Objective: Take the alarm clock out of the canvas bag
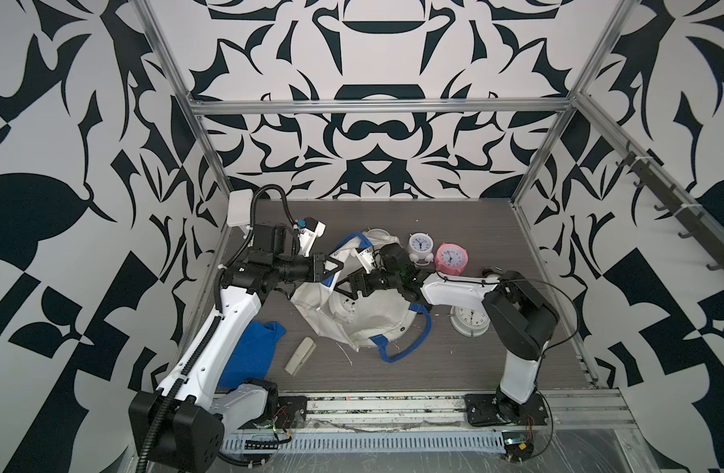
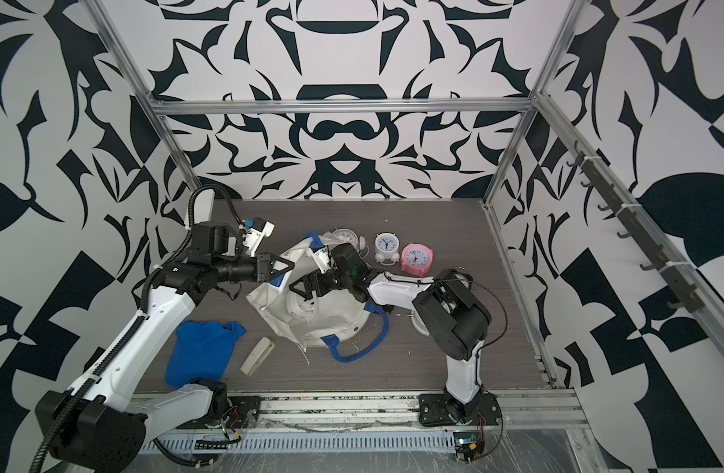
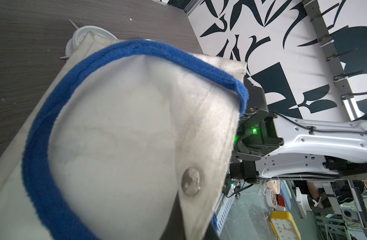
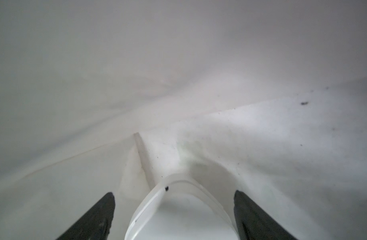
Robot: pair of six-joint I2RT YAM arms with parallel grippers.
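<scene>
The white canvas bag (image 1: 385, 315) with blue handles lies mid-table. At its upper-left edge my left gripper (image 1: 328, 269) is shut on the bag's rim, beside a blue handle (image 3: 43, 136) and a snap (image 3: 191, 180). My right gripper is inside the bag, open, its fingers either side of a white rounded object (image 4: 179, 216), likely the alarm clock, with only its top visible in the right wrist view.
A white clock (image 1: 420, 246), a pink clock (image 1: 451, 258) and a larger clock (image 1: 469, 321) stand at the right. A blue cloth (image 1: 247, 354) and a beige block (image 1: 300, 354) lie at front left.
</scene>
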